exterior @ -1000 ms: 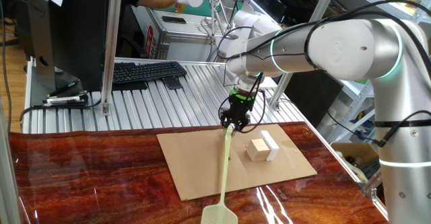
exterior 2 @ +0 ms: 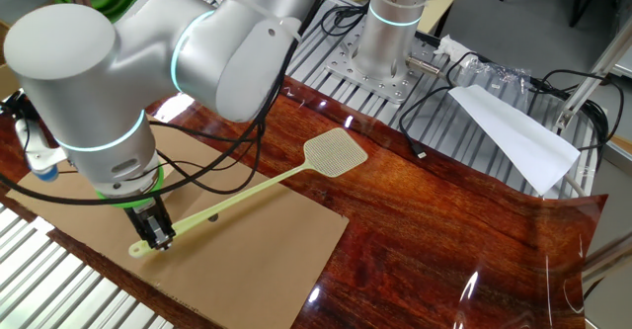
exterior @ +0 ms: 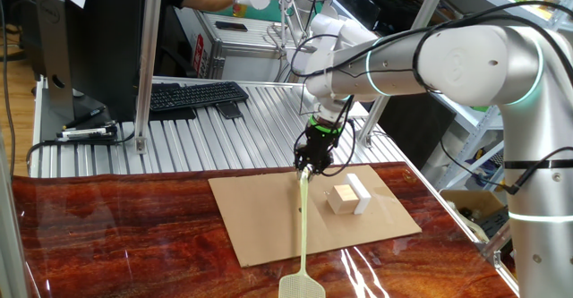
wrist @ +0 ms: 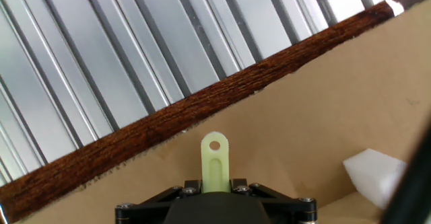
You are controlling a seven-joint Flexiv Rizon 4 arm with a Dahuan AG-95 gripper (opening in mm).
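A pale yellow-green fly swatter points from my gripper toward the near edge of exterior view 1, its mesh head partly cut off there. In exterior view 2 the whole swatter shows, with my gripper at the handle end. The wrist view has the holed handle tip sticking out between the fingers of my gripper, which is shut on the handle. How far the swatter is above the table cannot be told.
Cardboard lies under the gripper on a glossy brown table. To the swatter's right in exterior view 1 stand a wooden block and a white block. A keyboard sits behind on ribbed metal.
The swatter's head has swung to the right in exterior view 1, and the gripper has shifted slightly right with the handle still in it. The blocks and cardboard have stayed put.
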